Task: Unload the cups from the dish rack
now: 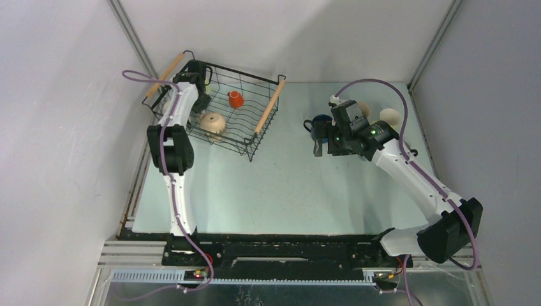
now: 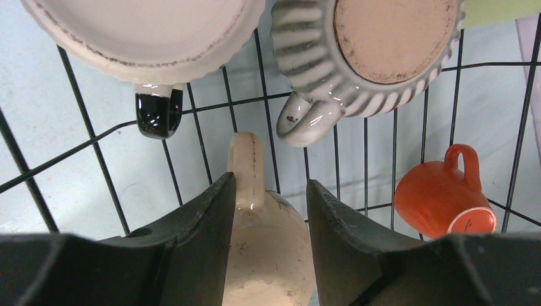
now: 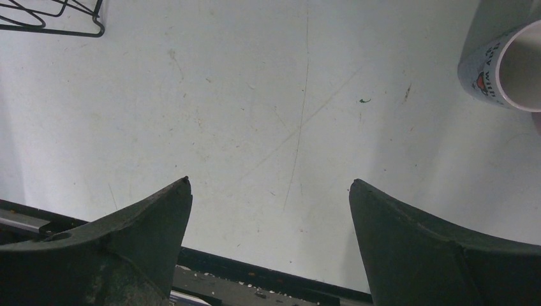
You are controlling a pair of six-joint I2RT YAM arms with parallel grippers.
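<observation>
In the left wrist view, my left gripper is partly open over the dish rack. A beige cup (image 2: 271, 255) lies between and below its fingers, its upright handle (image 2: 250, 167) close beside the left fingertip. I cannot tell whether they touch. Ahead are a white cup with a black handle (image 2: 159, 111), a ribbed grey-white cup (image 2: 312, 57) and, to the right, a small orange cup (image 2: 440, 194). The top view shows the rack (image 1: 245, 75) at the back left, with my left arm hiding part of it. My right gripper is open and empty above the table.
On the right of the table are a dark blue mug (image 1: 311, 125) near the right gripper and a pale cup (image 1: 390, 116) farther back. A printed white mug (image 3: 488, 73) stands at the right wrist view's edge. The table's middle (image 1: 281, 191) is clear.
</observation>
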